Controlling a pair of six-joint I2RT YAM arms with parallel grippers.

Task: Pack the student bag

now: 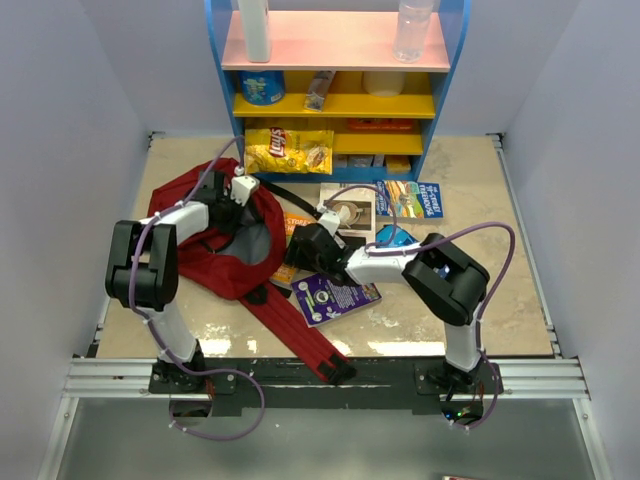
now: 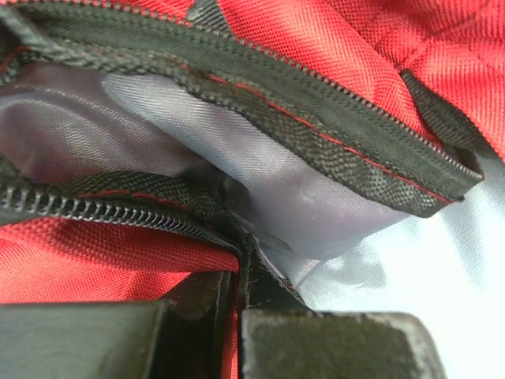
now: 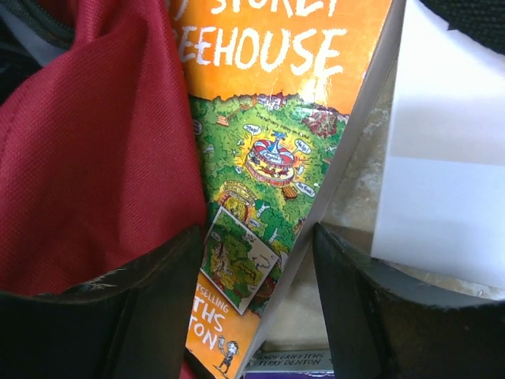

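The red bag [image 1: 208, 266] lies on the left of the table with its mouth spread, its grey lining [image 2: 308, 197] showing. My left gripper is shut on the bag's black zipper edge and red cloth. An orange and green Treehouse book [image 3: 264, 150] lies flat right beside the bag, whose cloth touches or overlaps its left edge. Around that book's lower part stands my right gripper, open, one finger between bag and book, the other past the page edge. A purple book [image 1: 336, 298] lies just in front.
A white-covered book [image 1: 350, 210], a blue book [image 1: 397, 237] and another blue and yellow book [image 1: 412, 199] lie to the right. The shelf [image 1: 435, 105] at the back holds snacks and bottles. A red strap [image 1: 295, 330] runs to the front edge. Front right is bare.
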